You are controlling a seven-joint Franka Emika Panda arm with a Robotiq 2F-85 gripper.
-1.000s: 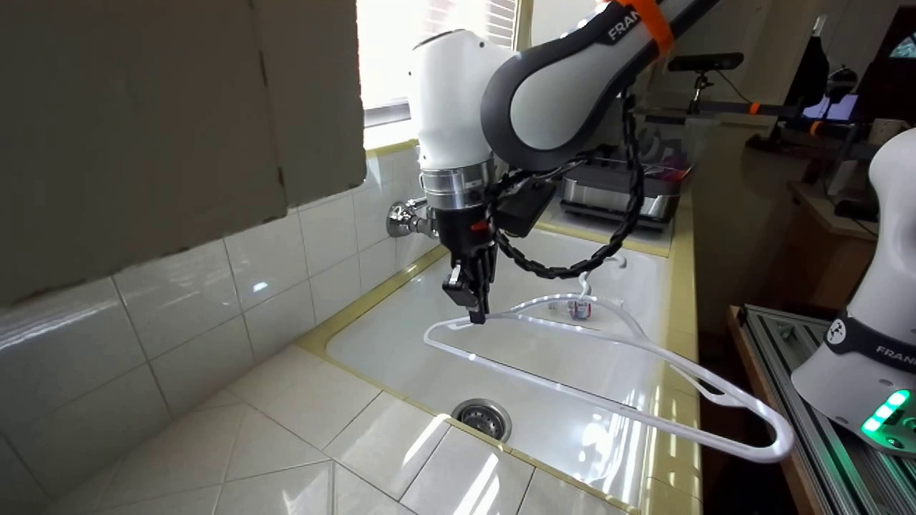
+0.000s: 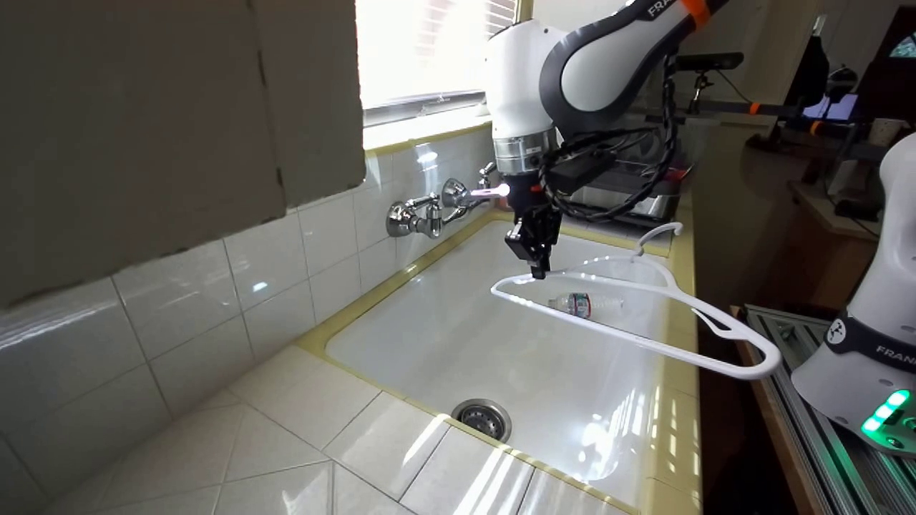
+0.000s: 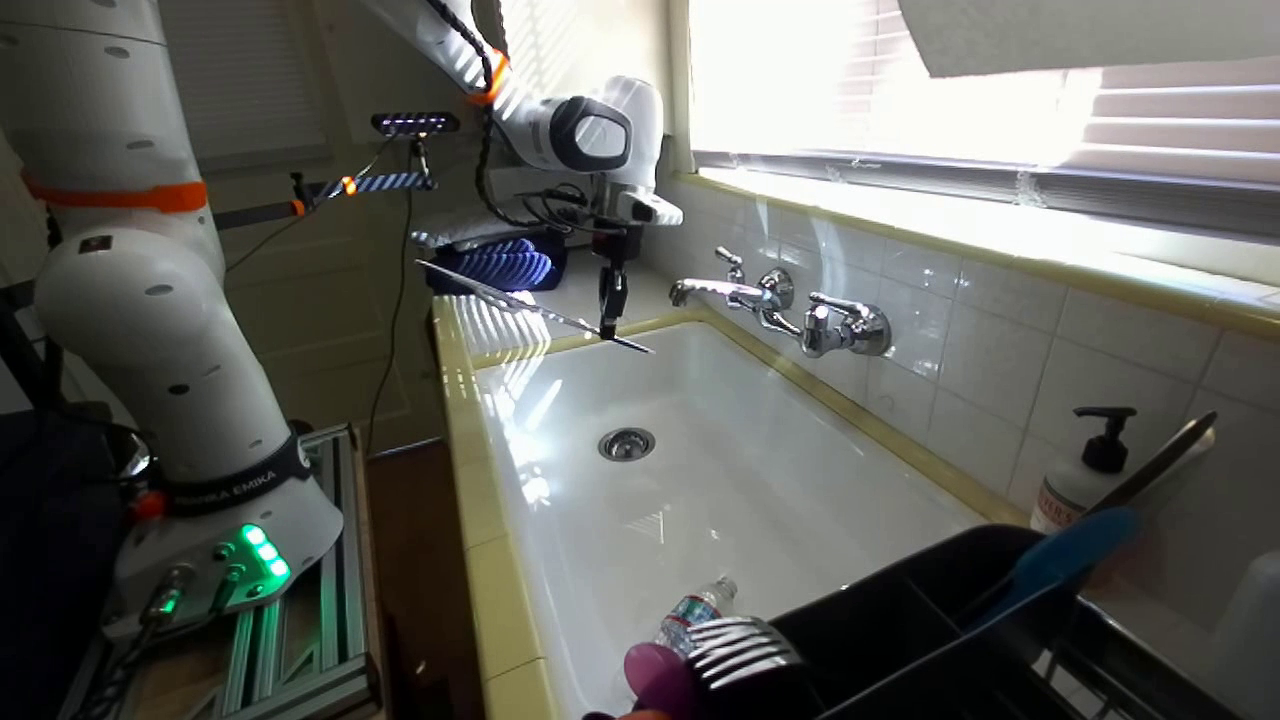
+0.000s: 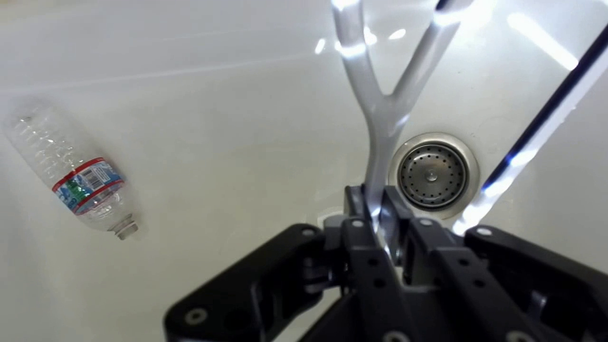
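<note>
A white plastic hanger (image 2: 618,340) hangs in the air over the sink, its hook (image 2: 657,236) toward the far end and one corner reaching out past the sink's right edge. My gripper is shut on the hanger near its other corner; in the wrist view the white bar runs down between the fingers. From the second exterior view the hanger (image 3: 516,300) appears nearly edge-on, tilted, with the gripper (image 3: 609,326) above the sink's far part. A clear plastic bottle (image 4: 85,176) with a red, blue and green label lies on its side on the sink floor, apart from the hanger.
The white sink (image 3: 720,504) has a metal drain (image 4: 431,174). A chrome faucet (image 3: 732,288) juts from the tiled wall. A black dish rack (image 3: 912,612) with utensils and a soap bottle (image 3: 1080,480) stand at the near end in the second exterior view.
In exterior view 1, the arm and hanger have moved away from the near counter toward the sink's far end and slightly right.
</note>
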